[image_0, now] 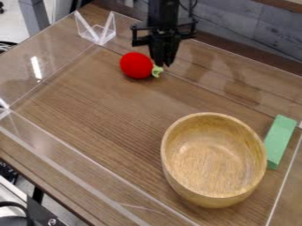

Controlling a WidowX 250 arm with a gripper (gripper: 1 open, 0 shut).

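Note:
My black gripper (161,51) hangs at the top centre of the view, just above and behind a red round object (136,64). Its fingers point down and stand close together, with nothing visible between them. A small pale yellow-green piece (158,71) lies at the right side of the red object, below the gripper tip. Whether the gripper touches either one is hard to tell.
A large wooden bowl (211,159) fills the lower right, with a green block (280,141) to its right. A clear plastic item (97,28) stands at the back left. The middle and left of the wooden table (83,124) are clear.

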